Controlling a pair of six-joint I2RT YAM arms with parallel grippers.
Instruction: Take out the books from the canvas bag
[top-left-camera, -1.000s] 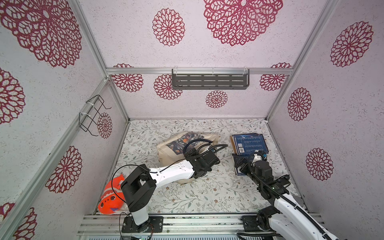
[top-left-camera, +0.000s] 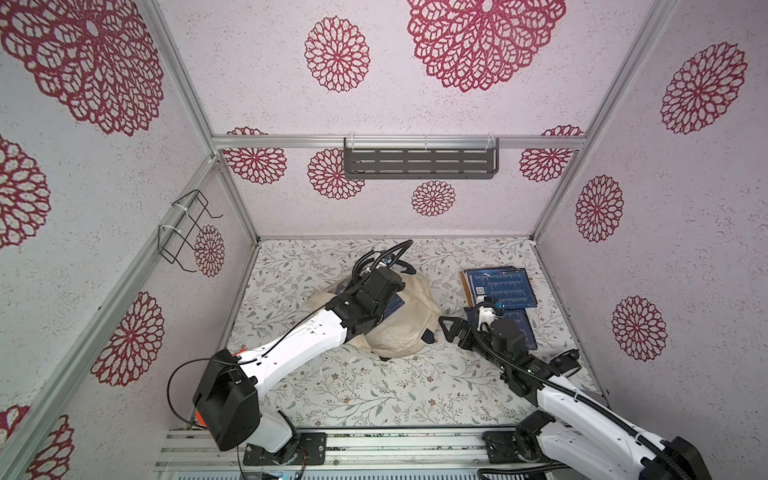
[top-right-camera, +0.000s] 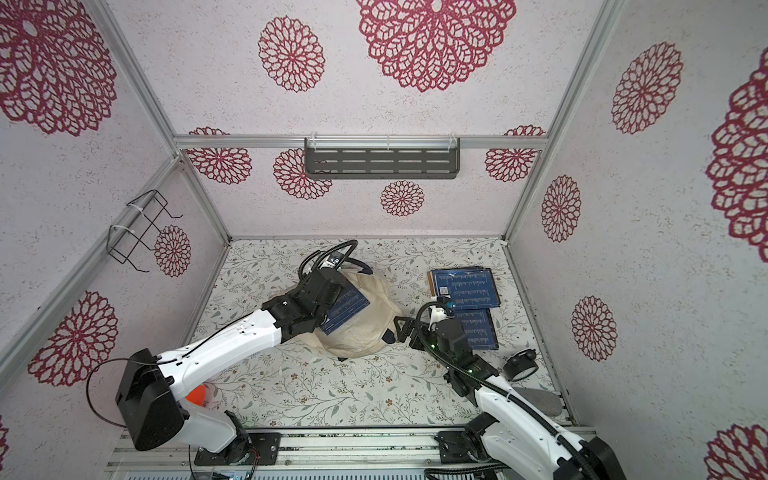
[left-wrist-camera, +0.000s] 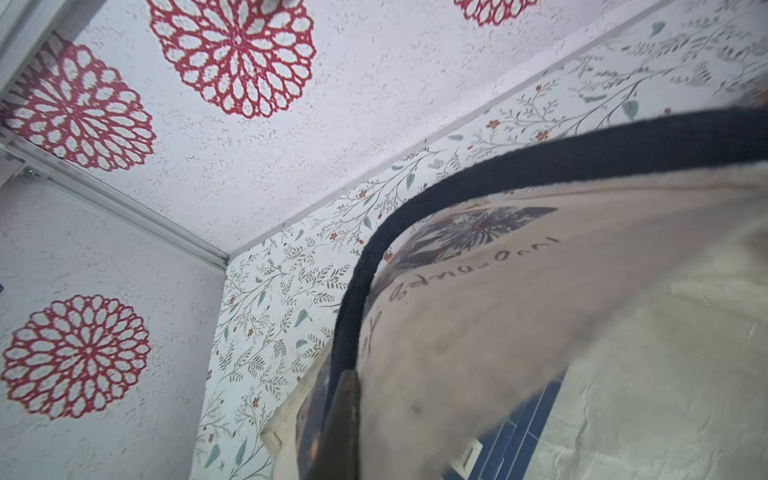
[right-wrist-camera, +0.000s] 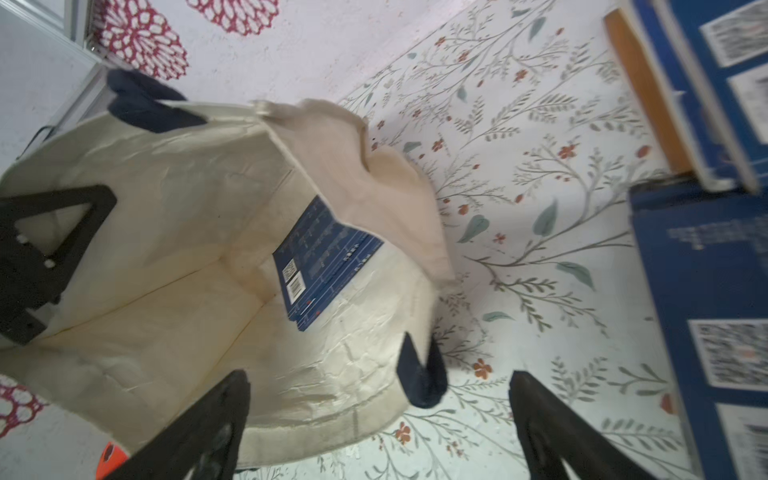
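The cream canvas bag (top-left-camera: 404, 324) lies at left centre, its mouth held up and gaping toward the right. My left gripper is shut on the bag's dark strap by the raised rim. Inside, thin dark-blue books (right-wrist-camera: 324, 252) lie stacked against the bag's wall; one blue book (top-right-camera: 348, 305) shows beyond the left arm. My right gripper (top-left-camera: 454, 329) stands open and empty just right of the bag mouth, with its fingers (right-wrist-camera: 209, 424) spread in front of it. On the table to the right, blue books (top-left-camera: 502, 286) lie beside and partly over another blue book (top-left-camera: 521, 324).
A black round object (top-right-camera: 521, 365) sits right of the right arm. An orange item (top-right-camera: 197, 395) shows behind the left arm's base. A grey rack (top-left-camera: 421, 163) hangs on the back wall. Patterned table is clear in front of the bag.
The left arm has swung left and back, pulling the bag's upper side up so its mouth gapes. The right gripper has moved left from over the laid-out books toward the bag.
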